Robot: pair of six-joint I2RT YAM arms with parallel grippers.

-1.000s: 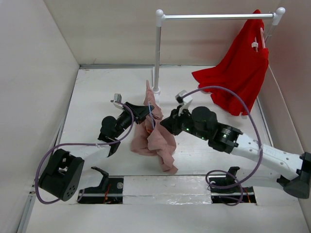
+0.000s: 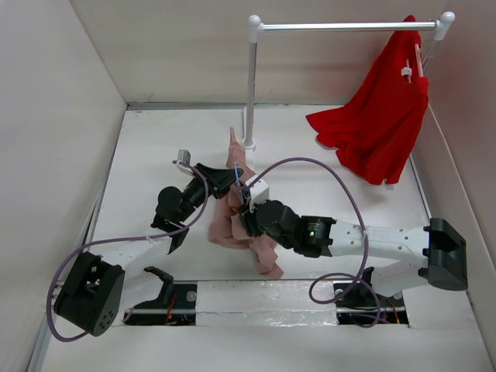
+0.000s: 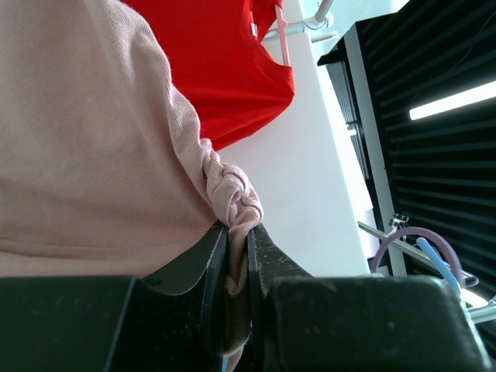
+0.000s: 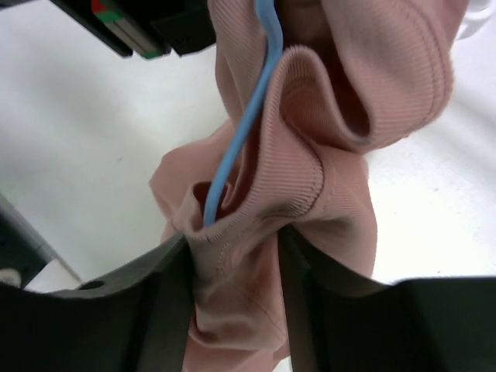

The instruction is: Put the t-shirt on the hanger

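A pink T-shirt (image 2: 263,263) hangs bunched between the two arms, a blue hanger (image 4: 242,128) partly inside its folds. My left gripper (image 2: 232,175) is shut on the shirt's rolled edge, which fills the fingers in the left wrist view (image 3: 236,256). My right gripper (image 2: 246,203) is at the shirt just below the left one; in the right wrist view its dark fingers are blurred at the bottom around pink cloth, and whether they are closed on it is unclear.
The rack's top rail (image 2: 341,27) spans the back, with its left post (image 2: 251,85) behind the shirt. A red garment (image 2: 372,116) hangs at the right end. The floor left of the shirt is clear.
My right arm has moved left onto the shirt, beside the hanger. My left arm has shifted slightly, still holding the shirt.
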